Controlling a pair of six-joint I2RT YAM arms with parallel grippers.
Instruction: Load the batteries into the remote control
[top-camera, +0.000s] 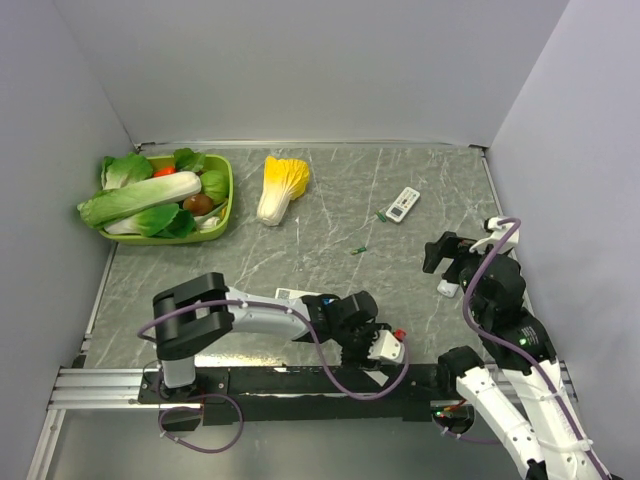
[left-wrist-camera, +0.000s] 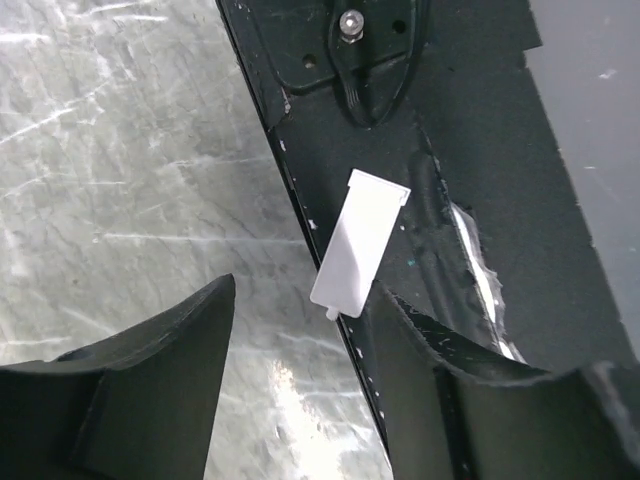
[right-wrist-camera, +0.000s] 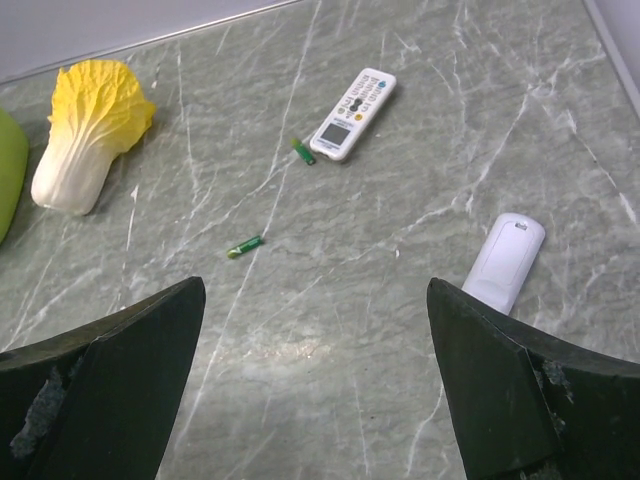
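Note:
My left gripper (top-camera: 368, 362) is low at the table's front edge. In the left wrist view its part-open fingers flank a thin white rectangular piece (left-wrist-camera: 355, 240), like a battery cover, lying on the black edge strip. My right gripper (top-camera: 447, 250) stands open over the right side, empty. Beyond it lie a white remote (right-wrist-camera: 352, 115) with buttons, a green battery (right-wrist-camera: 246, 245), another (right-wrist-camera: 303, 151) beside the remote, and a plain white handset (right-wrist-camera: 505, 250). Under the left arm a further white remote (top-camera: 292, 295) is mostly hidden.
A green basket (top-camera: 217, 228) of vegetables fills the back left, with a yellow napa cabbage (top-camera: 280, 190) beside it. The middle of the grey marble table (top-camera: 330, 220) is mostly clear. Walls bound the back and sides.

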